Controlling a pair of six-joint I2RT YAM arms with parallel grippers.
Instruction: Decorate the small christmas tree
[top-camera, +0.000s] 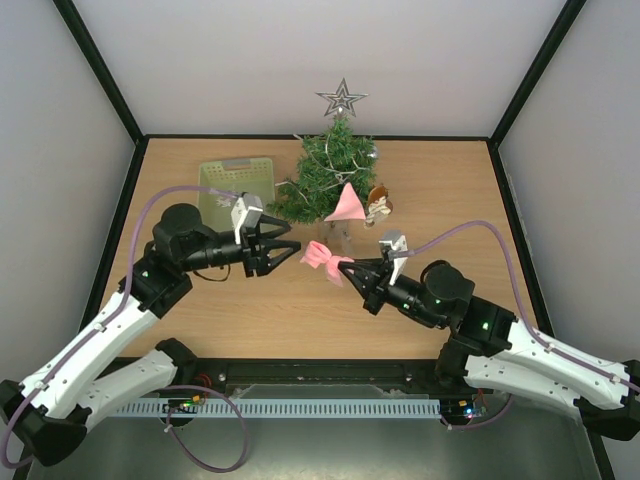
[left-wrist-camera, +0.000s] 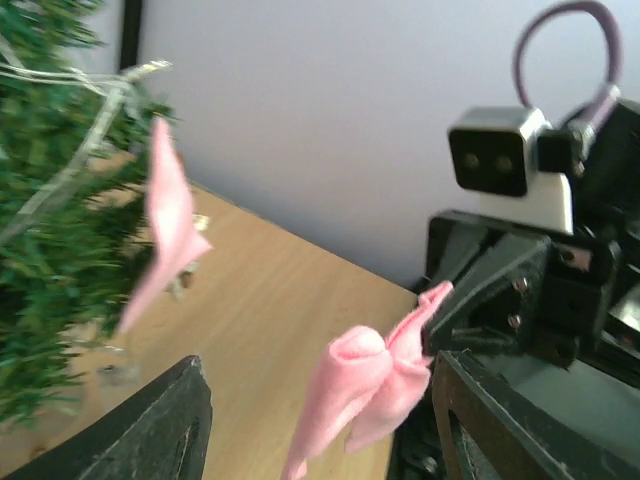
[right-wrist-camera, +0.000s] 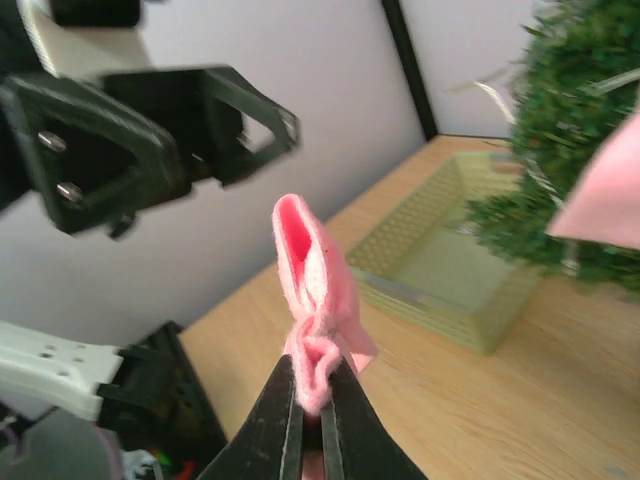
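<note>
The small Christmas tree with a silver star stands at the back, a pink triangular piece on its front. My right gripper is shut on a pink bow, which rises above the fingertips in the right wrist view. My left gripper stands open to the left of the bow, nothing between its fingers; in the left wrist view the bow is ahead of it, apart from it.
A green basket sits at the back left, behind the left arm. A small brown-and-white ornament is right of the tree. The front middle and right of the wooden table have bare room.
</note>
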